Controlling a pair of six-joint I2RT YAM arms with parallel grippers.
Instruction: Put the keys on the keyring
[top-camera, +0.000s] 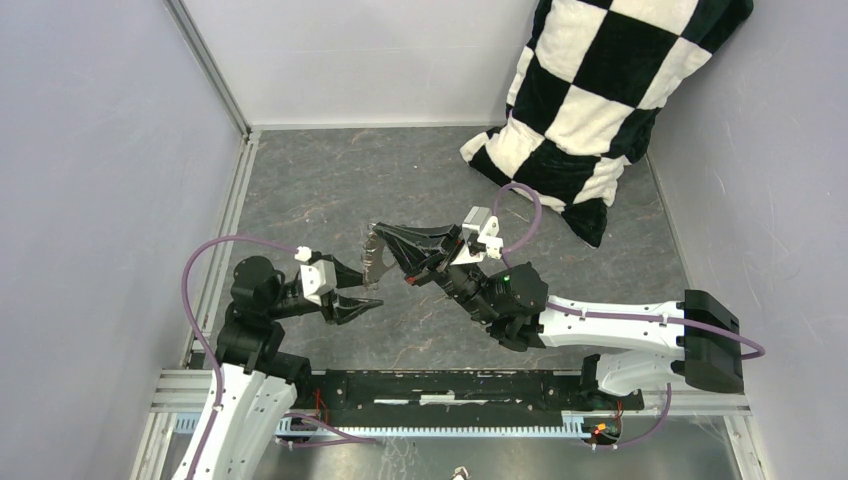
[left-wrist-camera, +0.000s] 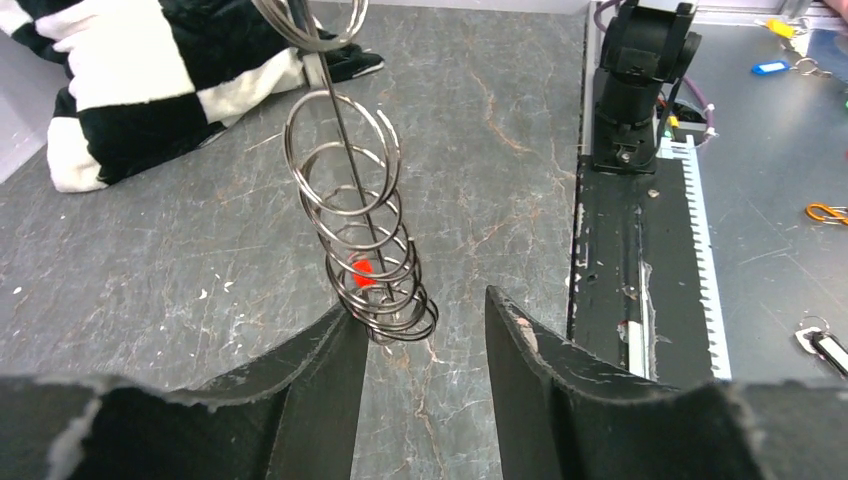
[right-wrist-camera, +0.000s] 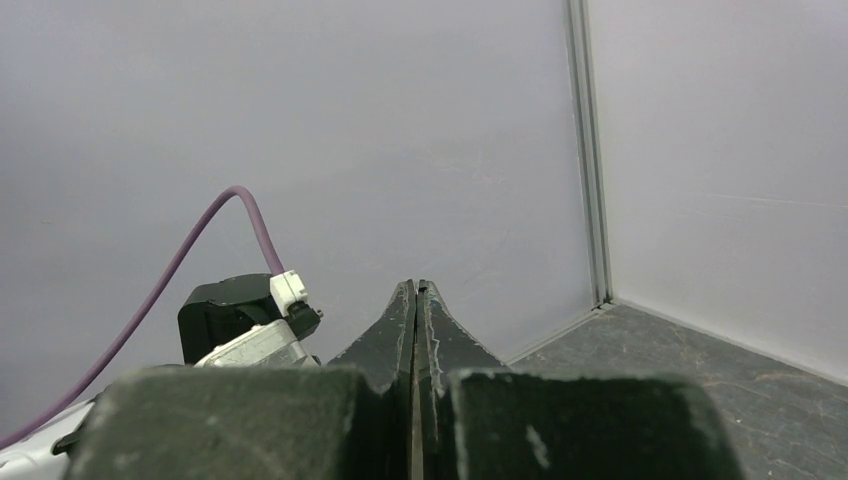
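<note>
A string of several silver metal rings (left-wrist-camera: 345, 215) along a thin rod hangs in the left wrist view, with a small red piece (left-wrist-camera: 363, 272) on the floor behind the lower rings. In the top view this keyring (top-camera: 374, 262) hangs from the tips of my right gripper (top-camera: 378, 229), which is shut on it. The right wrist view shows the right fingers (right-wrist-camera: 392, 345) pressed together; the rings are hidden there. My left gripper (top-camera: 372, 290) is open at the string's lower end, holding nothing. Its left finger (left-wrist-camera: 325, 365) is close to the lowest rings; whether they touch cannot be told.
Beyond the black rail (left-wrist-camera: 610, 290) lie a blue tag with a ring (left-wrist-camera: 770, 68), a yellow tag (left-wrist-camera: 780, 27), an orange clip (left-wrist-camera: 826, 213) and a black-and-white fob (left-wrist-camera: 828, 345). A checkered cushion (top-camera: 590, 110) leans at the back right. The grey floor's left rear is clear.
</note>
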